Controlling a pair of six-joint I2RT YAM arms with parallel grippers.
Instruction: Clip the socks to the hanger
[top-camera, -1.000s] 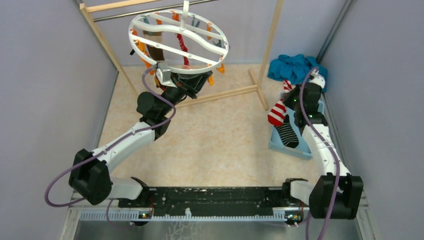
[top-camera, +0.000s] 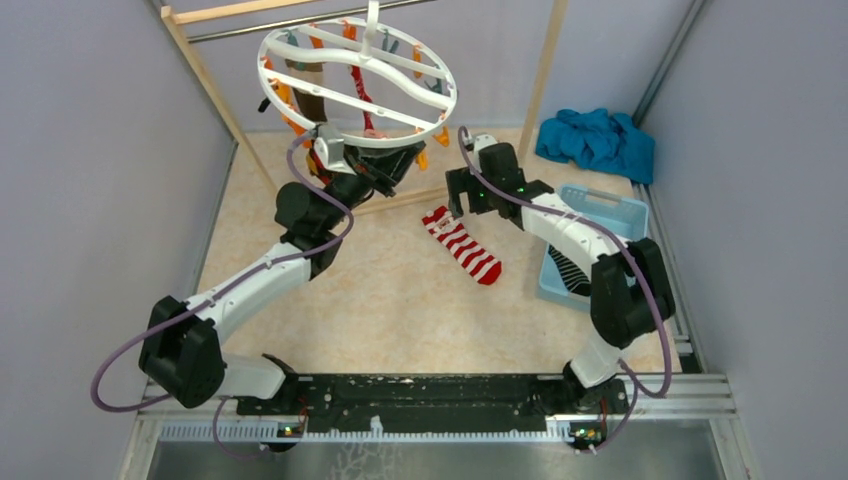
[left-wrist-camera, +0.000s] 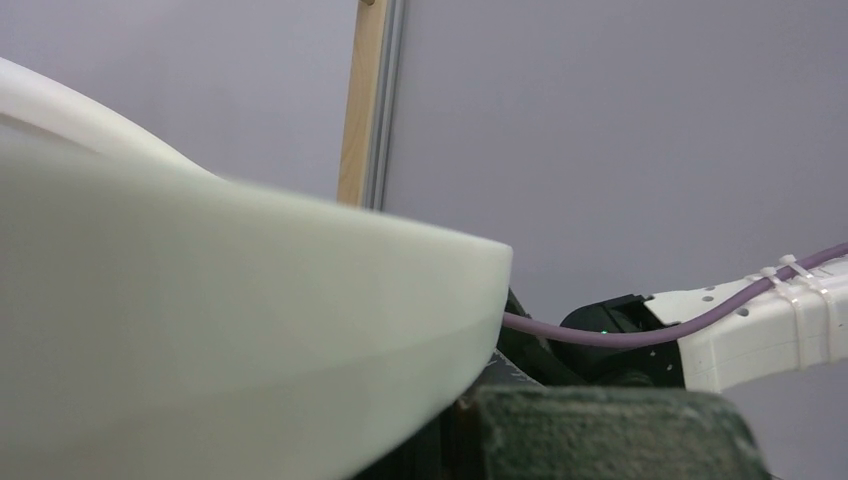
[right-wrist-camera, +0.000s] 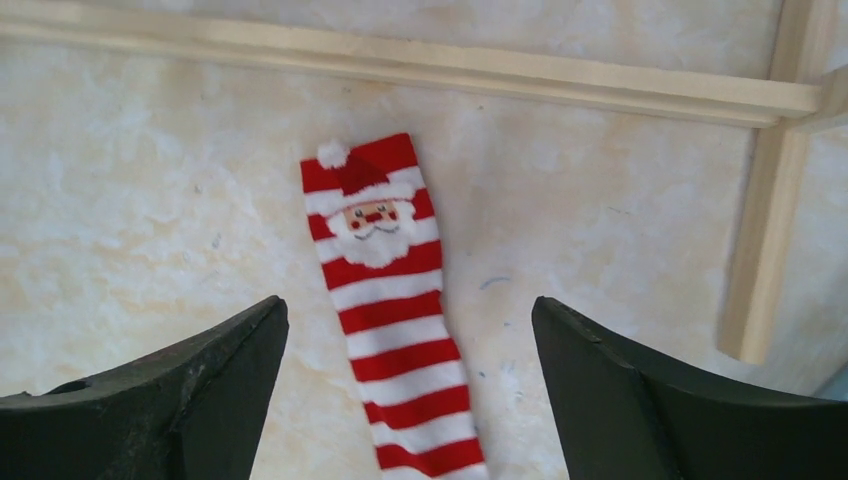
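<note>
The red-and-white striped sock with a Santa face (top-camera: 462, 245) (right-wrist-camera: 400, 355) lies flat on the board. Above its top end, my right gripper (top-camera: 455, 190) is open, with the sock beneath its fingers. My left gripper (top-camera: 400, 160) is shut on the rim of the white round hanger (top-camera: 360, 137) (left-wrist-camera: 250, 310), where coloured clips and several socks hang. In the left wrist view the white plastic hides most of the fingers.
A blue basket (top-camera: 623, 212) at right holds a black striped sock (top-camera: 570, 270). Blue cloth (top-camera: 595, 140) lies behind it. The wooden stand's base (right-wrist-camera: 500, 75) runs just beyond the Santa sock; the board's front middle is clear.
My right arm has swung left from over the basket; the Santa sock it carried a second ago now lies on the board, released. My left arm has stayed in place.
</note>
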